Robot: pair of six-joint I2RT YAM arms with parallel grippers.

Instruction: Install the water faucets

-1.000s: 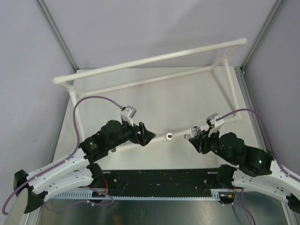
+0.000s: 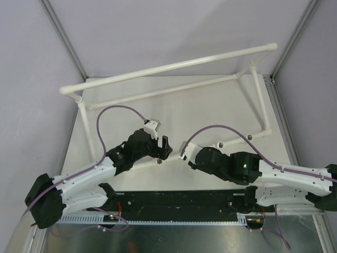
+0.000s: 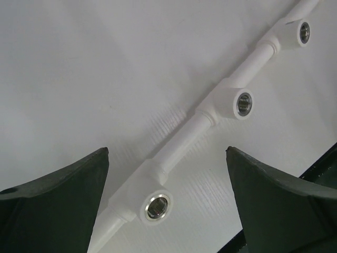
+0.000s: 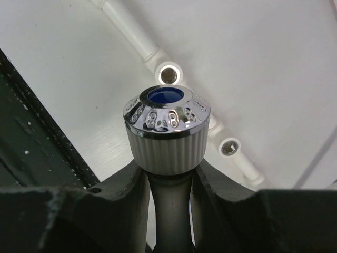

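Note:
A chrome faucet point(image 4: 166, 145) with a blue-centred cap is held in my right gripper, which is shut on it. From above, the right gripper point(image 2: 189, 158) is over the lower white pipe, right of centre. That pipe point(image 3: 184, 139) carries several tee fittings with threaded sockets, such as one point(image 3: 157, 207) low in the left wrist view and one point(image 4: 168, 75) just beyond the faucet in the right wrist view. My left gripper is open above the pipe with nothing between its fingers.
A white pipe frame point(image 2: 168, 64) spans the back and sides of the white board point(image 2: 179, 116). A dark rail point(image 4: 29, 116) runs along the front edge. The middle of the board inside the frame is clear.
My right gripper has moved left along the lower pipe with the faucet, uncovering fittings on the right. The left gripper has shifted slightly to the right.

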